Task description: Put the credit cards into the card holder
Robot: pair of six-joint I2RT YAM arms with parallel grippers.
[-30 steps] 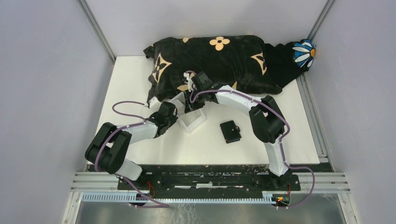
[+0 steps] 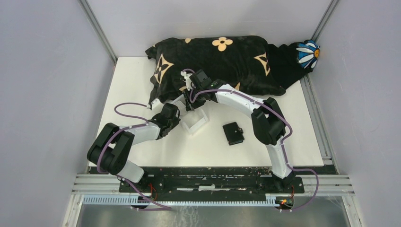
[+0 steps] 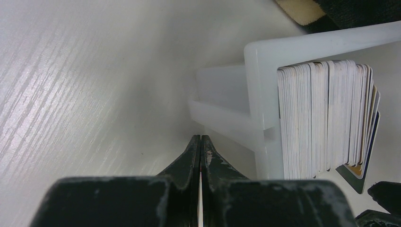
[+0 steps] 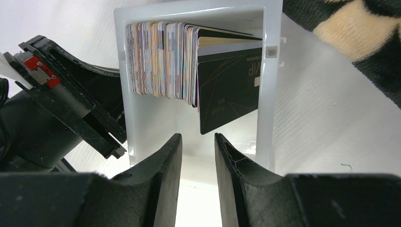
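Note:
A white open box (image 4: 126, 113) holds a tight row of cards (image 4: 163, 59), packed against one end. At the end of that row a black card (image 4: 227, 90) leans out, fanned apart from the others. My right gripper is open over the box, its fingertips just short of the black card's lower corner, with nothing between them. Beside the box's outer side, my left gripper is shut; its tips meet and no card shows between them. The black card holder (image 2: 233, 133) lies flat on the table, right of the box.
A dark patterned cloth (image 2: 208, 61) covers the back of the table, close behind the box. Bare white table (image 2: 265, 151) surrounds the card holder. Both arms crowd the box from either side.
My right gripper has shifted slightly left and toward the back over the box. The left arm, box and card holder look unmoved.

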